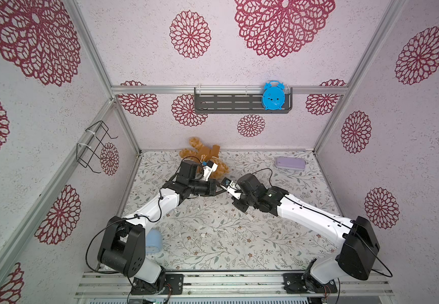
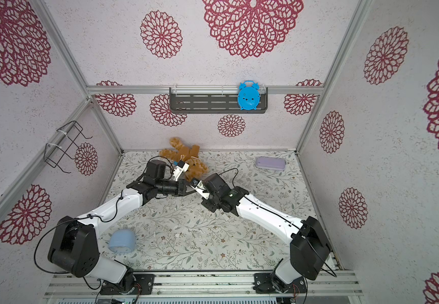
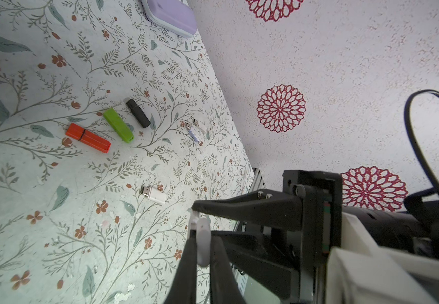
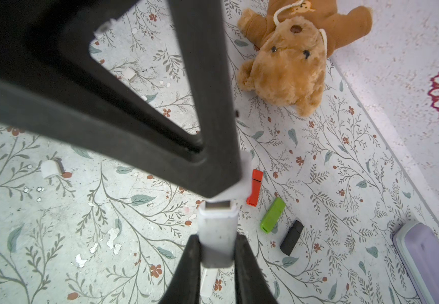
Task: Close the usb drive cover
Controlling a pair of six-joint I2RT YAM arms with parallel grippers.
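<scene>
Two small white pieces of a usb drive are held nearly end to end above the table's middle. My right gripper is shut on a white piece (image 4: 218,235) whose top end shows a dark slot; I cannot tell whether this is the drive or its cover. My left gripper is shut, with a smooth white piece (image 3: 203,240) at its fingertips. In the right wrist view the left finger (image 4: 214,126) partly hides that piece. The two pieces are very close; whether they touch or are joined cannot be told.
On the table lie a white usb drive (image 3: 154,195), a smaller drive (image 3: 192,132), and red (image 3: 87,137), green (image 3: 118,125) and black (image 3: 138,113) sticks. A teddy bear (image 4: 293,65) and purple case (image 1: 290,163) lie farther back; a blue cup (image 2: 122,240) stands front left.
</scene>
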